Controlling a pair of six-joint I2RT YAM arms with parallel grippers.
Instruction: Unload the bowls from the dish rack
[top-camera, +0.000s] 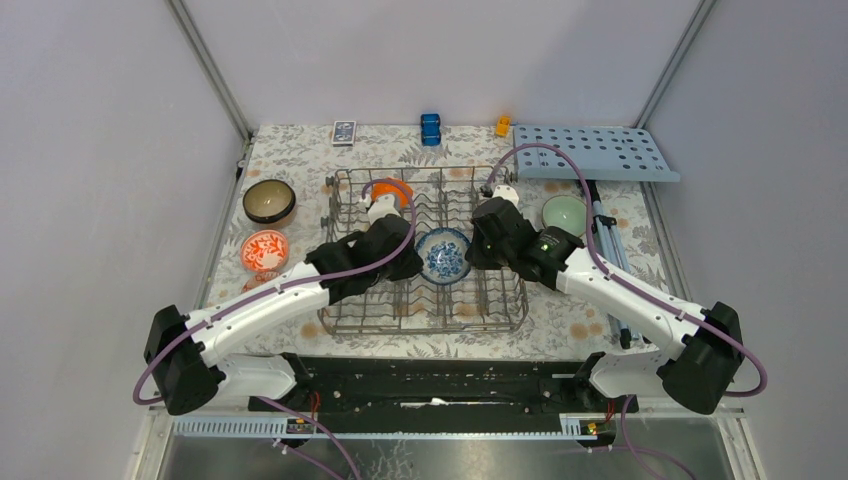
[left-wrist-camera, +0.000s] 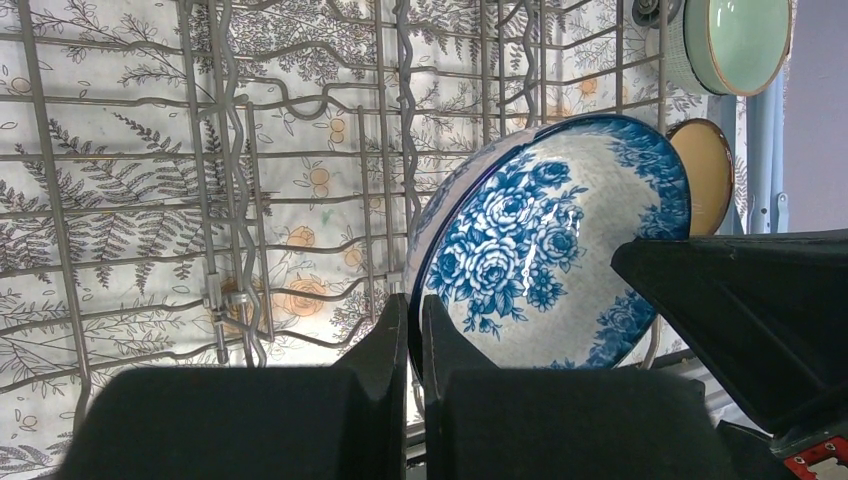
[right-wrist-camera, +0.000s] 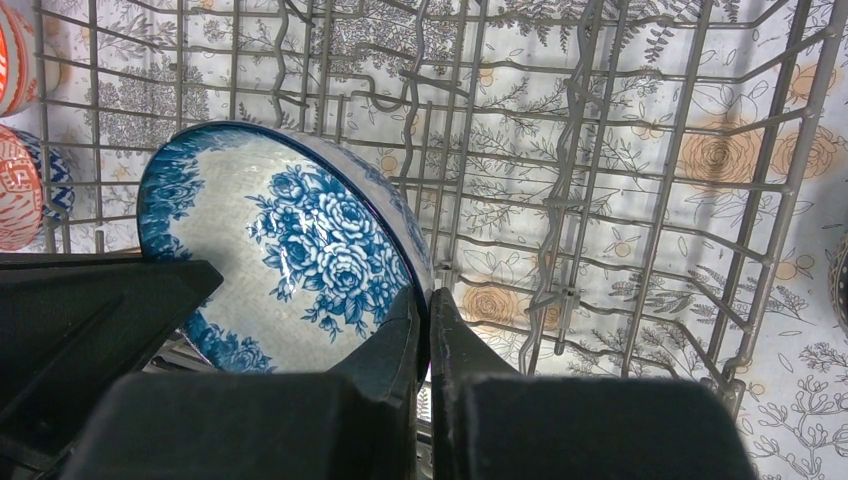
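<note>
A white bowl with blue flowers (top-camera: 443, 257) is held up above the dish rack (top-camera: 350, 328), between my two arms. In the left wrist view, my left gripper is shut on one side of the bowl's rim. My right gripper pinches the opposite rim in the right wrist view. The bowl's inside faces up toward the cameras. An orange bowl (top-camera: 391, 192) is at the back left of the rack, partly behind the left arm.
Left of the rack stand a dark-rimmed bowl (top-camera: 269, 201) and a red-patterned bowl (top-camera: 264, 251). A green bowl (top-camera: 564, 214) is to the right, near the blue perforated shelf (top-camera: 597, 151). Table behind the rack holds small items, including a blue object (top-camera: 430, 129).
</note>
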